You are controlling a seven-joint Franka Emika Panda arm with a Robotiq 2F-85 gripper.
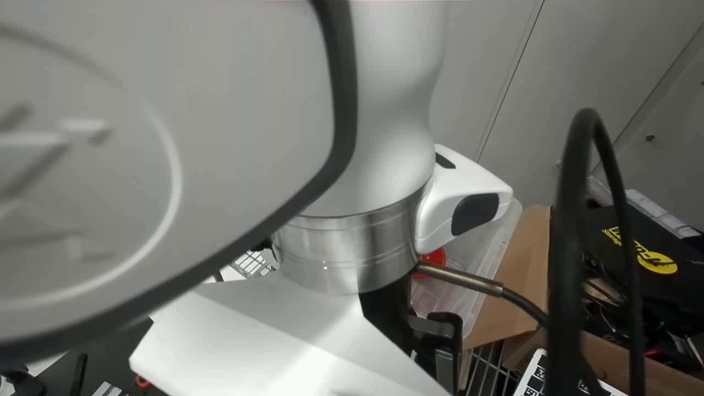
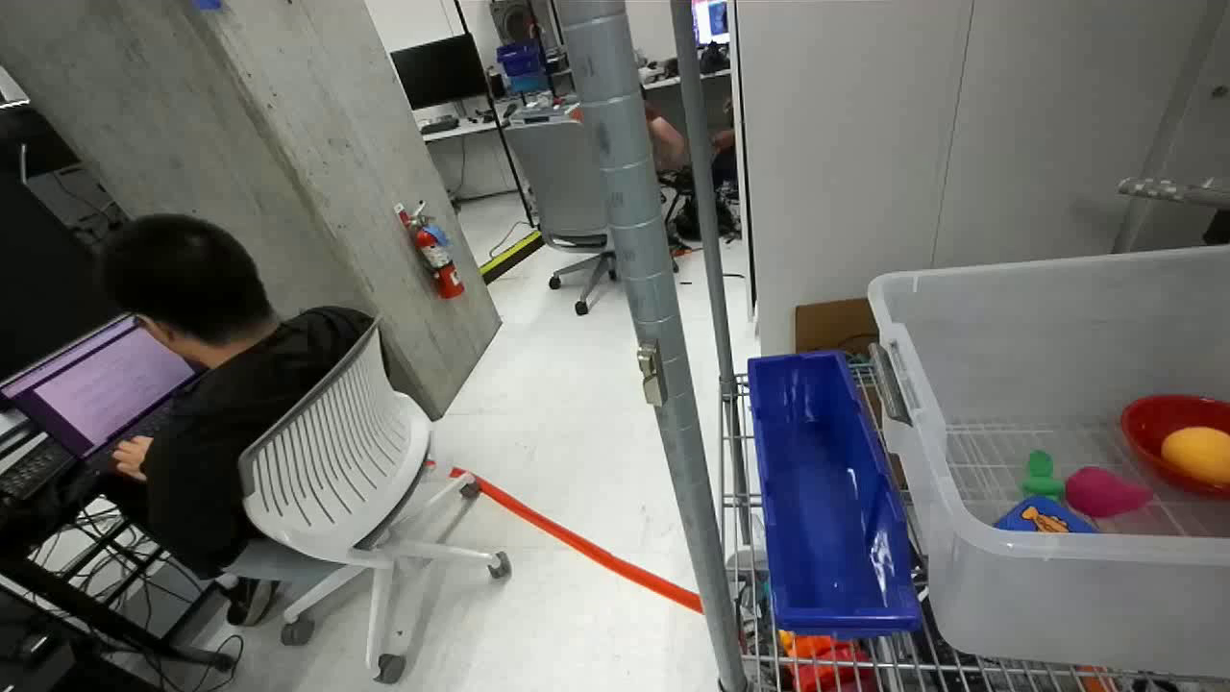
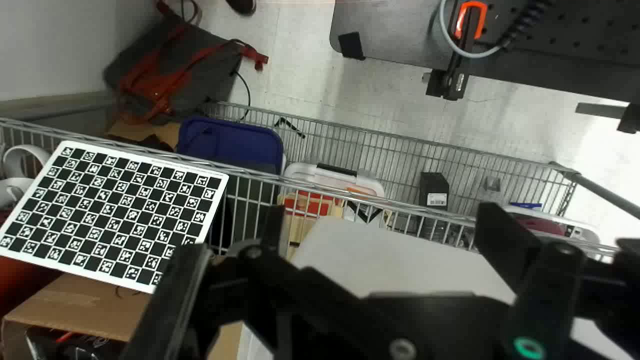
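My gripper stands open in the wrist view, its dark fingers wide apart and nothing held between them. Below and between them shows a flat white surface (image 3: 396, 258), partly covered by the gripper. Exterior view 1 is mostly filled by the arm (image 1: 350, 244); a dark part of the gripper shows beside a white panel (image 1: 264, 336), and its fingertips cannot be made out. In exterior view 2 a clear bin (image 2: 1061, 600) holds a red bowl (image 2: 1142, 432) with a yellow ball (image 2: 1199, 454), a pink toy (image 2: 1104, 492), a green toy (image 2: 1041, 473) and a blue piece (image 2: 1044, 517). No gripper appears there.
An empty blue bin (image 2: 824, 496) sits on the wire rack left of the clear bin. A checkered board (image 3: 114, 210) lies left of the gripper, over a cardboard box (image 3: 84, 303). Wire shelving (image 3: 390, 207) runs across the wrist view. Black cables (image 1: 571, 264) loop beside the arm.
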